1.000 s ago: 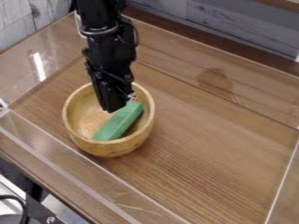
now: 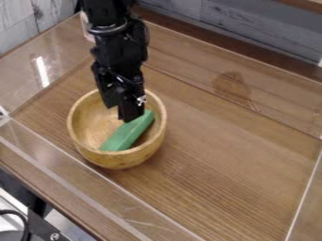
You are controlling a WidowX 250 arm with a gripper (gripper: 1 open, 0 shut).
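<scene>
A yellow bowl [image 2: 88, 132] sits on the wooden table in the left middle of the view, with a green elongated object [image 2: 127, 133] lying in its right part. My black gripper [image 2: 120, 108] hangs over the back of the bowl, above the upper end of the green object. It is open, and nothing shows held in it.
The wooden table [image 2: 233, 160] is clear to the right and front of the bowl. A small pale object stands at the top left behind the arm. A black cable lies at the lower left edge.
My gripper has risen a little and shifted slightly over the bowl's back. The bowl and the green object look unchanged.
</scene>
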